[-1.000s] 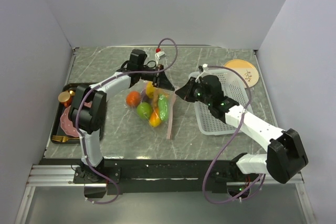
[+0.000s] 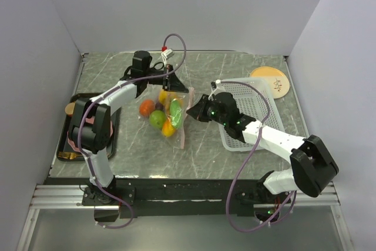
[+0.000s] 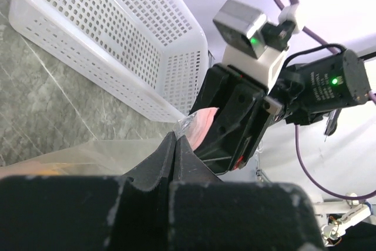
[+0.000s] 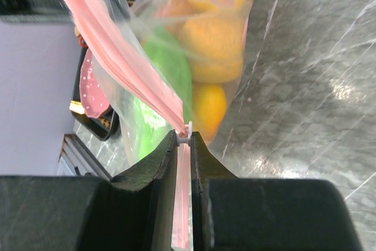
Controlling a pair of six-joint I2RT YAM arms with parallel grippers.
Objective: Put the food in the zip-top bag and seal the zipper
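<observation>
The clear zip bag [image 2: 154, 136] is held between my two grippers with the food inside: a red tomato [image 2: 147, 107], a green fruit [image 2: 157, 119], yellow-orange fruits [image 4: 209, 110] and a green pepper-like piece [image 2: 175, 113]. Its pink zipper strip [image 4: 126, 63] runs along the right side. My right gripper is shut on a small white slider [image 4: 184, 134], partway along this strip, which continues both above and below it. At the strip's far end my left gripper is shut on the bag's corner; a bit of pink film [image 3: 201, 123] sticks out past its fingertips.
To the right stands an empty white basket [image 2: 257, 93], partly under the right arm, with an orange and cream plate [image 2: 276, 76] beyond. A black tray [image 2: 117, 123] holding a pink plate is under the left arm. In front of the bag the marble table [image 2: 202, 160] is bare.
Both grippers and the bag with its food have shifted left. The right gripper now sits a little farther from the left gripper, lower along the strip. Both stay shut.
</observation>
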